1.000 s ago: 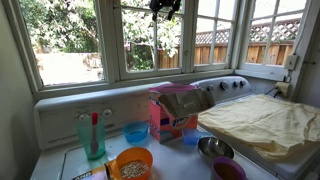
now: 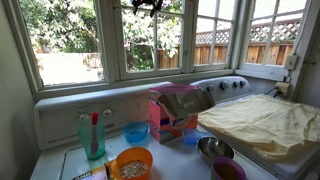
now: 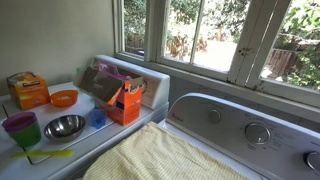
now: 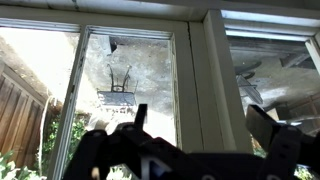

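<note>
My gripper stands open in the wrist view, its two dark fingers wide apart with only window behind them. In exterior view 1 just a dark bit of the gripper (image 2: 147, 5) shows at the top edge, high above the machine tops. Below it an opened pink and orange box (image 2: 172, 112) stands upright. An orange bowl (image 2: 132, 163) with pale bits inside sits at the front, a blue bowl (image 2: 136, 131) behind it. Left of these is a green cup (image 2: 92, 145) with a red utensil. A metal bowl (image 2: 215, 149) lies to the right.
A pale yellow cloth (image 2: 262, 122) covers the right-hand machine. A blue cup (image 3: 97, 118) stands near the box, and an orange carton (image 3: 28, 90) at the far left. A yellow-green utensil (image 3: 50, 153) lies in front. Windows rise behind the control panels.
In exterior view 1 my gripper has moved left and slightly up, toward the top edge. The objects on the machines have stayed in place.
</note>
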